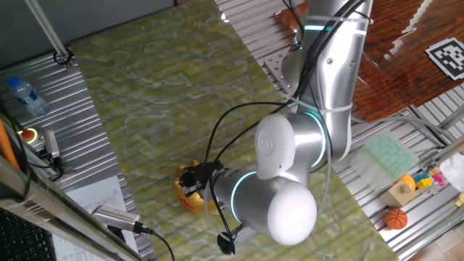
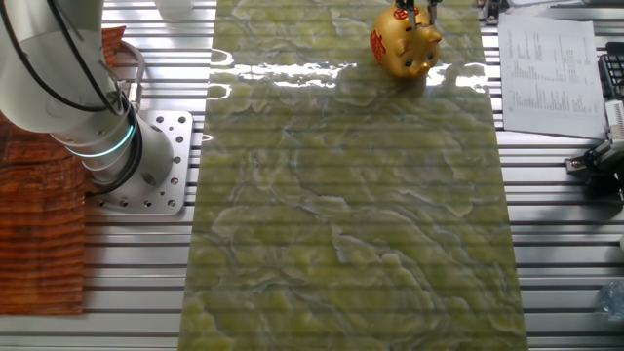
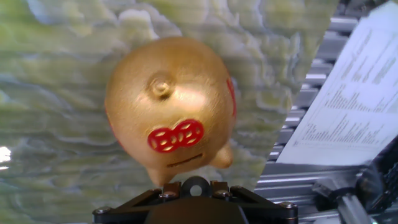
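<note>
A gold piggy bank (image 2: 398, 51) with red markings rests on the green marbled board (image 2: 341, 214), near its top edge in exterior view 2. In the wrist view, the back of the piggy bank (image 3: 168, 93) is toward me, with its red coin pattern and slot visible. My gripper (image 2: 422, 16) is just over the piggy bank; its two dark fingers are apart, and nothing clear shows between them. The gripper lies near the ears at the lower edge of the wrist view. Contact cannot be judged. In exterior view 1, the gripper (image 1: 200, 177) partly covers the piggy bank (image 1: 190, 201).
Printed paper (image 2: 553, 73) lies beside the board, with a dark device (image 2: 597, 161) close by. In exterior view 1, a green-lidded box (image 1: 384, 156), a small basketball (image 1: 396, 219) and a bottle (image 1: 27, 96) stand off the board. Most of the board is clear.
</note>
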